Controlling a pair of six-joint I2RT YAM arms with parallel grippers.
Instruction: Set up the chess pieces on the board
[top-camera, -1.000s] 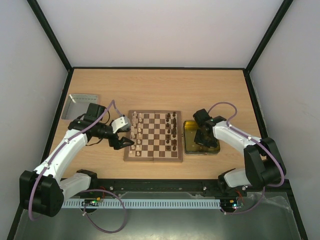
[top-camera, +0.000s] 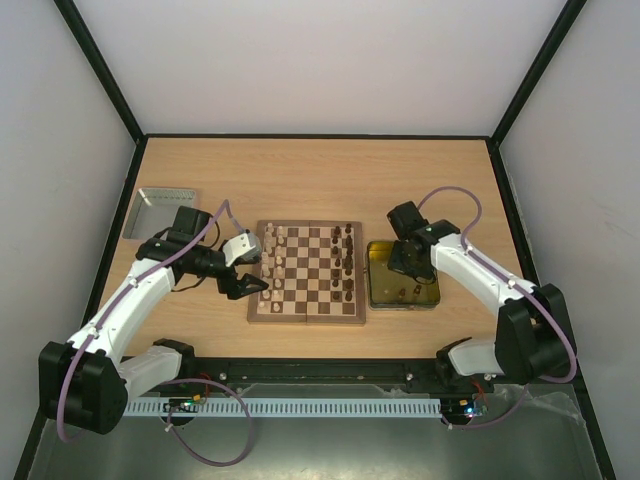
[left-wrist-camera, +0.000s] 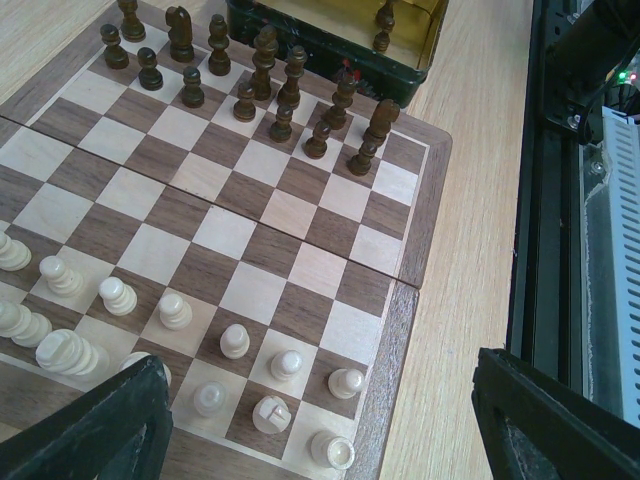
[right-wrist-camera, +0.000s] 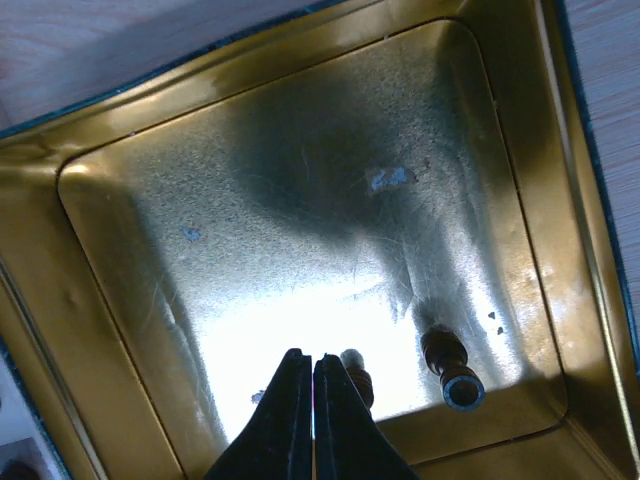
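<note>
Low in the right wrist view, my right gripper is shut, its fingertips together and nothing between them. A dark chess piece (right-wrist-camera: 362, 387) in the gold tin (right-wrist-camera: 95, 345) shows outside the fingers, just right of them and partly hidden. Farther right in the tin is a second dark piece (right-wrist-camera: 455, 370). The chessboard (top-camera: 306, 319) carries dark pieces (left-wrist-camera: 263, 62) along its right side and light pieces (left-wrist-camera: 234, 341) along its left. My left gripper is open above the light side, its fingers wide apart.
Just right of the board stands the gold tin, its raised wall (left-wrist-camera: 320, 50) close to the board's edge. A silver tray (top-camera: 150, 222) sits empty at the far left. The board's middle squares and the table behind it are clear.
The fingers of my right gripper missed a dark chess piece in the gold tin and closed on nothing. My right gripper has risen from the tin. The left arm is unmoved.
</note>
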